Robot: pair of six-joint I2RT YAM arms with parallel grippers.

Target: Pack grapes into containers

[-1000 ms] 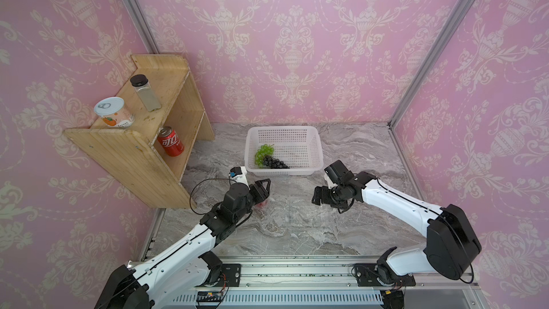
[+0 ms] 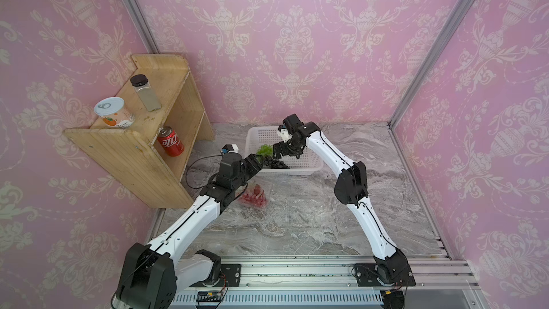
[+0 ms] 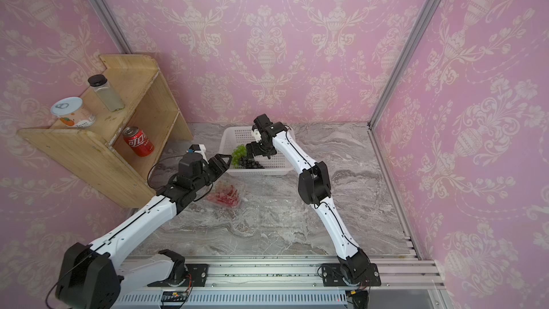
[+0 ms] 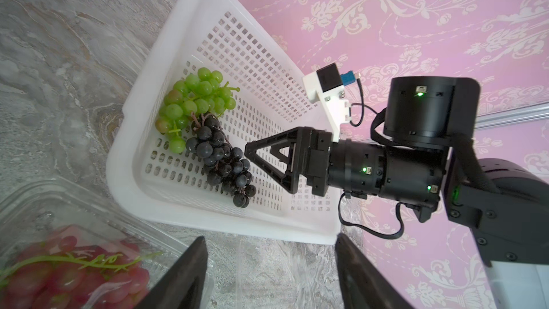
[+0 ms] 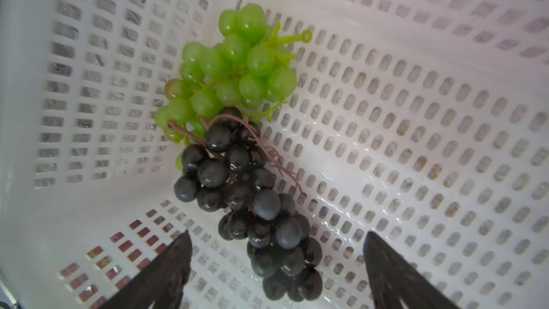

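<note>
A white perforated basket (image 4: pixel 120 188) holds a green grape bunch (image 5: pixel 234 74) and a black grape bunch (image 5: pixel 246 206) at its left side. My right gripper is open above the basket, empty, over the black bunch. My left gripper is open and empty at the basket's near-left, above the table. Red grapes (image 4: pixel 80 274) lie in a clear container (image 4: pixel 143 231) in front of the basket.
A wooden shelf (image 2: pixel 114 166) at left holds a red can (image 2: pixel 171 143), with a jar (image 2: pixel 145 91) and a tin (image 2: pixel 114 114) on top. The marble table (image 2: pixel 297 223) is largely clear at front and right.
My right arm has swung up and leftward from the front right to over the basket. My left gripper has moved up and back, away from the front.
</note>
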